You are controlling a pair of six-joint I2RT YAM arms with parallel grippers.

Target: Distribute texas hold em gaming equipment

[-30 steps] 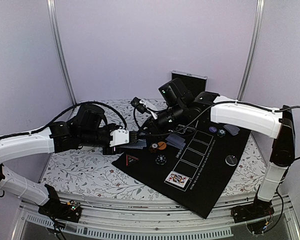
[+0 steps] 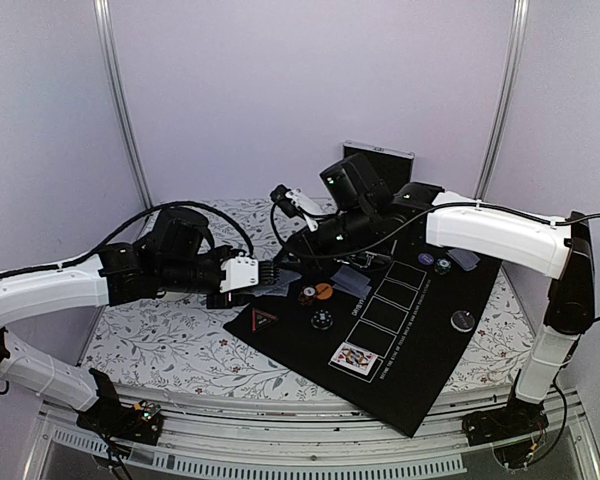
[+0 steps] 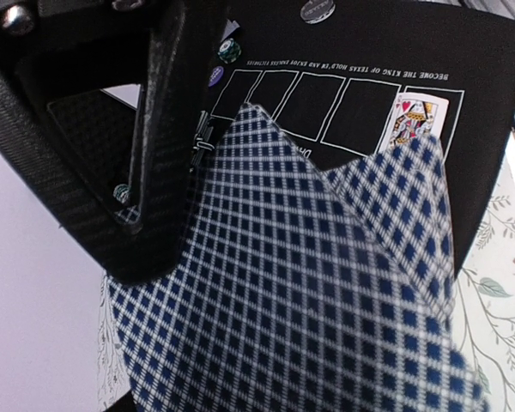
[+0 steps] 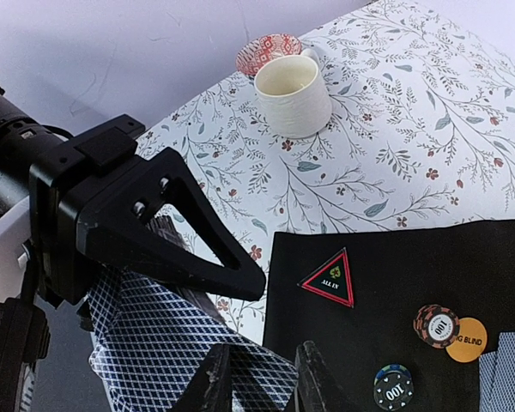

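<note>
A stack of blue-checked cards (image 3: 300, 292) fills much of the left wrist view, its layers slightly fanned. My left gripper (image 2: 272, 274) is shut on these cards; in the right wrist view one of its black fingers (image 4: 197, 245) lies over them. Close by, my right gripper has its fingertips parted, the cards' corner (image 4: 270, 369) reaching toward the gap; contact is unclear. Face-up on the black mat (image 2: 420, 370) is a queen card (image 2: 354, 358). Other cards (image 2: 351, 281) lie near the mat's middle.
Chips (image 4: 394, 386), a round orange blind marker (image 4: 468, 340) and a red-edged ALL IN triangle (image 4: 330, 277) sit on the mat below the arms. A white mug (image 4: 293, 96) and a red patterned bowl (image 4: 267, 53) stand beyond it. An open case (image 2: 378, 163) is at the back.
My right gripper has shifted slightly to the back and right, and more of the cards near the left gripper now shows. The left arm has stayed nearly still.
</note>
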